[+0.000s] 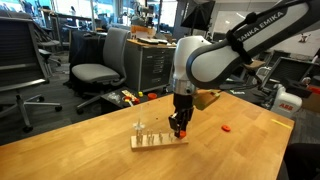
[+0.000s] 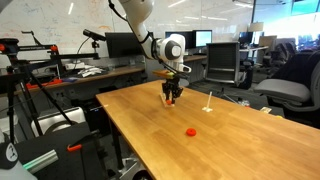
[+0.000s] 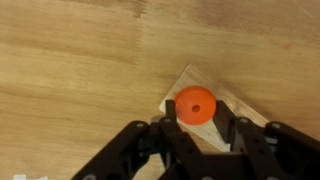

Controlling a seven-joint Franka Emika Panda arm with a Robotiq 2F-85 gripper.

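Between the fingertips of my gripper is an orange-red round piece (image 3: 195,104), seen from above in the wrist view, and the fingers are shut on it. Directly beneath it lies a pale wooden strip (image 3: 243,110), its far part hidden under the gripper. In exterior view 1 the same wooden block (image 1: 150,141) has several small upright pegs along it, and the gripper stands at its right end. Whether the round piece touches the block or hangs just over it, I cannot tell.
A small red piece (image 1: 226,128) lies on the table right of the arm. A white upright object (image 1: 138,128) stands behind the block's left end. The table's left side is bare wood. Office chairs (image 1: 104,72) stand beyond the far edge.
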